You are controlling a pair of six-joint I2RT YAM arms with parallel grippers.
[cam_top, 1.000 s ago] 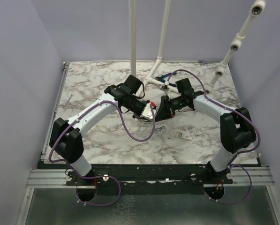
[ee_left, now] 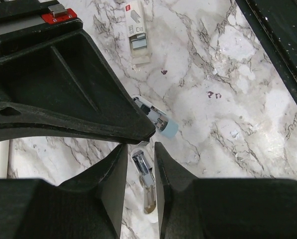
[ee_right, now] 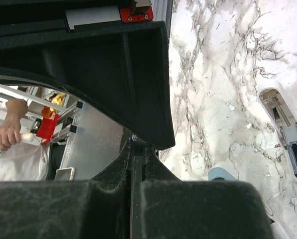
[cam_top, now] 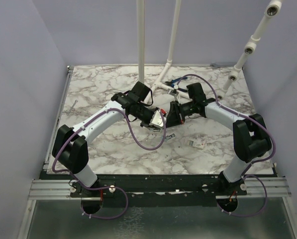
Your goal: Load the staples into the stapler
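Above the marble table, my two grippers stand close together near its middle. A white and light-blue stapler lies open, with a second slim channel-like part beside it; both also show in the right wrist view, the channel part at the right edge. My left gripper is part open, and through its gap I see the channel part below. My right gripper is shut on something small, a faint glint at its tips; what it is I cannot tell. The staple box is white and open-ended, grey staples showing.
Blue-handled pliers lie at the back beside the white pipe frame. A thin tool rests at the far left. Free marble spreads across the front and left.
The left gripper has shifted very slightly to the right. The right arm, stapler and staple box look the same as before.
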